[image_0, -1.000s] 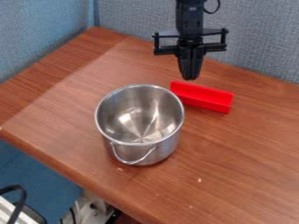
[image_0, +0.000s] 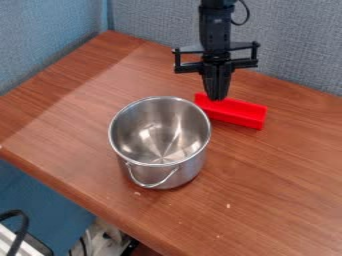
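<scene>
A bright red bar-shaped block (image_0: 238, 114) lies on the wooden table behind and right of a steel pot (image_0: 159, 139) with a wire handle. My black gripper (image_0: 215, 95) points down from the top of the view, its shut tips at the left part of the red block's back edge, with nothing visible between them. Whether the tips touch the block is hard to tell.
The table (image_0: 267, 200) is clear to the left and at the front right. Grey padded walls stand behind. The table's left edge drops to a blue surface, with cables at the lower left corner.
Over the last second my gripper has moved down and slightly left toward the red block. The block and pot have stayed in place.
</scene>
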